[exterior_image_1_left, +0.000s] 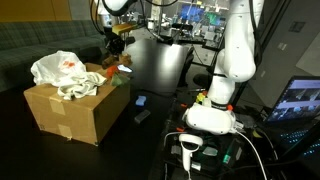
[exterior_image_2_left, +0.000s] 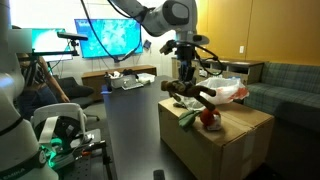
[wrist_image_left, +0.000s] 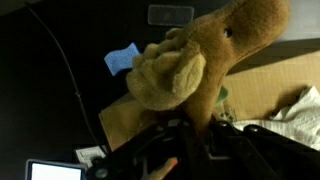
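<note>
A brown plush toy (wrist_image_left: 228, 42) with a dark eye fills the upper middle of the wrist view. My gripper is shut on it, though the dark fingers partly hide the grip. In exterior view 2 the gripper (exterior_image_2_left: 187, 80) is over the left end of a cardboard box (exterior_image_2_left: 235, 150), and the dark brown toy (exterior_image_2_left: 198, 97) spreads out just below it. Whether the toy touches the things on the box cannot be told. From exterior view 1, the gripper (exterior_image_1_left: 115, 42) appears small, above the far right end of the box (exterior_image_1_left: 75, 118).
White bags and cloth (exterior_image_1_left: 68, 75) lie on the box. A red item (exterior_image_2_left: 209, 119) and a green cloth (exterior_image_2_left: 188, 117) sit near its edge. A blue cloth (wrist_image_left: 121, 59) and a dark flat object (wrist_image_left: 170, 15) lie on the black table. A laptop (exterior_image_1_left: 295, 110) stands at right.
</note>
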